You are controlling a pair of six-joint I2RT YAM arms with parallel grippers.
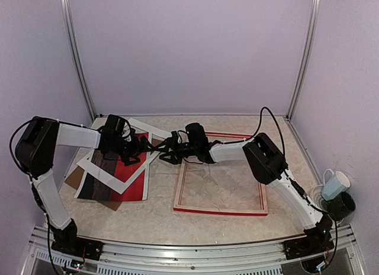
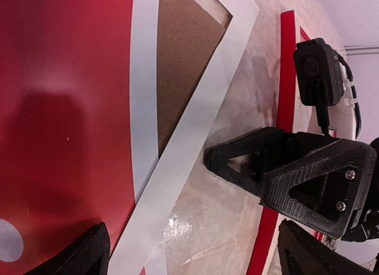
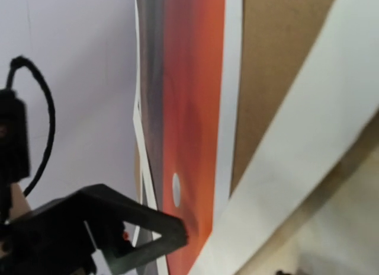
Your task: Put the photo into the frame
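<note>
A photo with red and dark stripes (image 1: pixel 133 186) lies at the left, partly under a white mat border (image 1: pixel 109 180), with brown board (image 1: pixel 74 177) beneath; red, white border and brown also fill much of both wrist views. My left gripper (image 1: pixel 137 152) stands open low over the photo's right part. My right gripper (image 1: pixel 169 149) is beside it at the mat's right corner, its fingers part open; whether anything is between them is unclear. The red-edged frame (image 1: pixel 220 213) with a clear pane lies on the right half of the table.
A light blue mug (image 1: pixel 334 183) and a dark mug (image 1: pixel 341 207) stand on a rack at the right edge. The table's front strip is clear. Walls close in the sides and back.
</note>
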